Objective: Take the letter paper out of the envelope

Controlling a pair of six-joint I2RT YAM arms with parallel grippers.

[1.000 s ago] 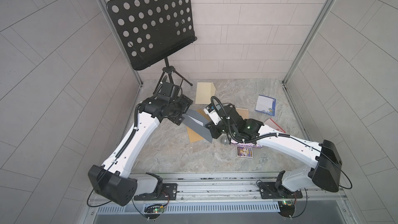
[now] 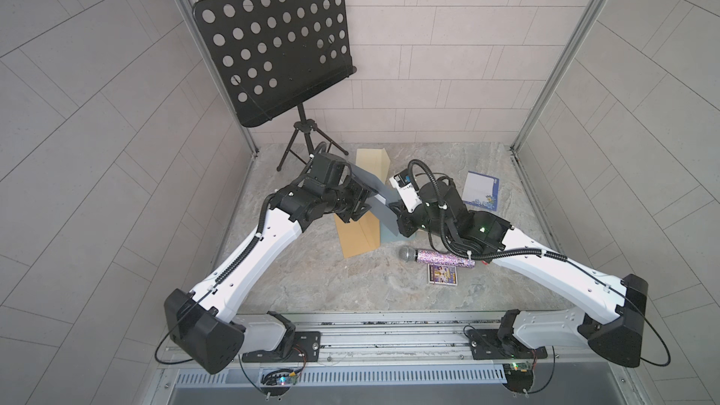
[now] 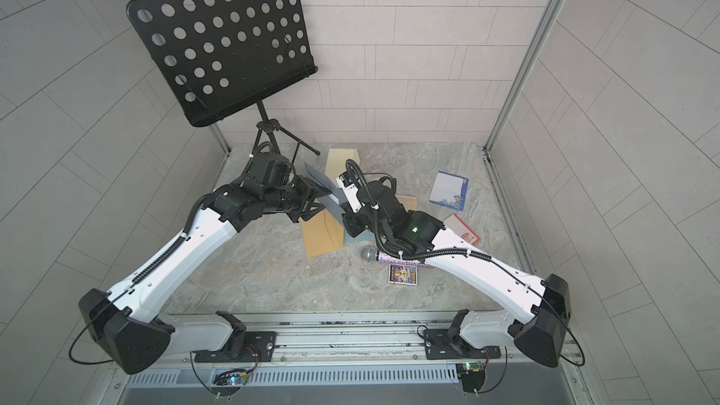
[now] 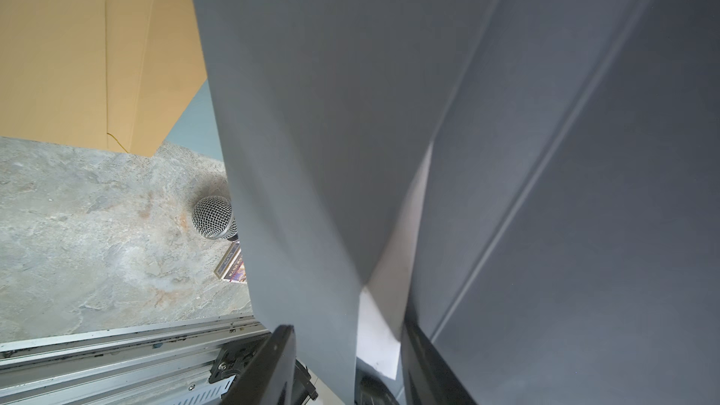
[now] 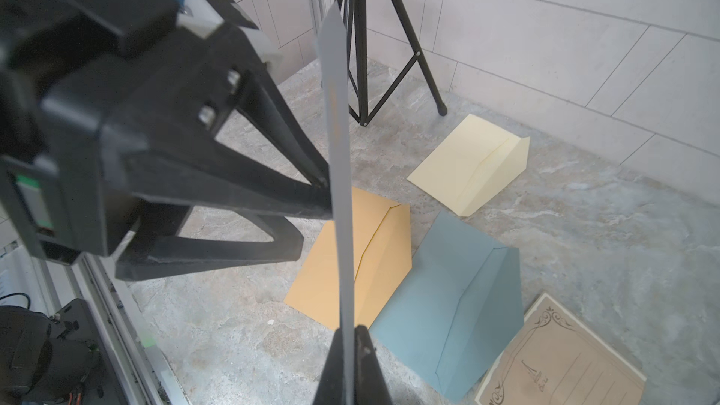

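Observation:
A dark grey envelope (image 2: 382, 210) is held upright in the air by my right gripper, which is shut on its edge. In the left wrist view the envelope (image 4: 315, 90) fills much of the frame, open, with white letter paper (image 4: 381, 330) showing in its slit. My left gripper is part open, its fingers close around the envelope's opening beside the paper; whether they touch the paper I cannot tell.
Orange (image 5: 315, 277), teal (image 5: 450, 307) and cream (image 5: 465, 161) envelopes lie on the table with a card (image 5: 562, 360). A microphone (image 2: 442, 258) lies in front; a music stand (image 2: 273, 45) stands at the back left.
My right gripper and the grey envelope rose and moved right. My left gripper has moved right, onto the envelope's opening.

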